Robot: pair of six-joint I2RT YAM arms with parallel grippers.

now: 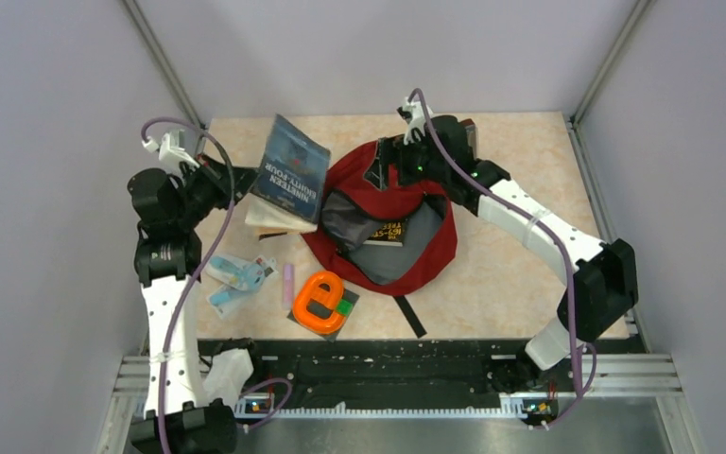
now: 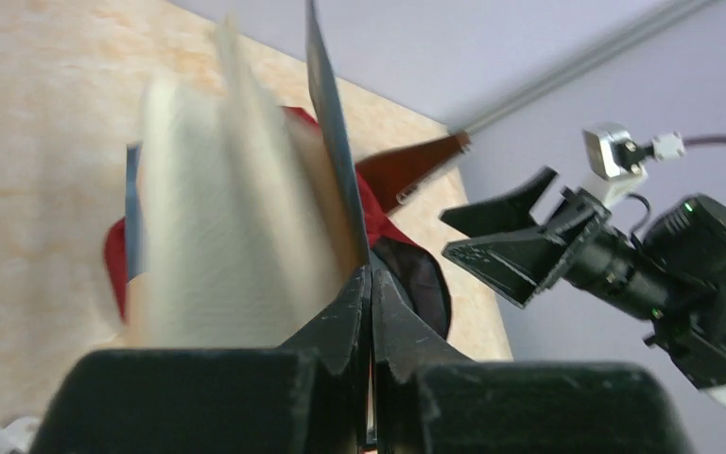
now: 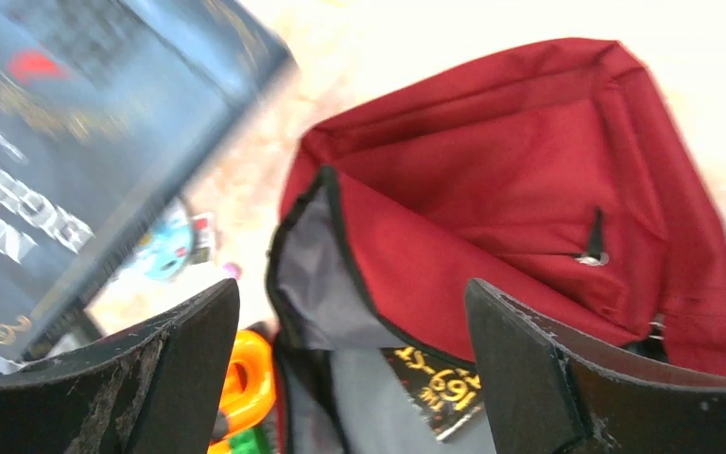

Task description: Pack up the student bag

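Note:
My left gripper [image 1: 250, 176] is shut on the cover of a dark blue "Nineteen Eighty-Four" book [image 1: 292, 170], lifted beside the red backpack [image 1: 340, 170]; its pale pages [image 2: 208, 227] hang below. In the right wrist view the book [image 3: 85, 123] fills the upper left. The backpack lies open, with a dark book [image 1: 388, 234] in its grey compartment. My right gripper [image 1: 378, 163] stands open above the bag, nothing between its fingers.
An orange case [image 1: 317, 312], pink stick [image 1: 287, 284] and blue-white packets [image 1: 236, 276] lie at front left. A brown item [image 2: 416, 161] sits behind the bag. The table's right side is fairly clear.

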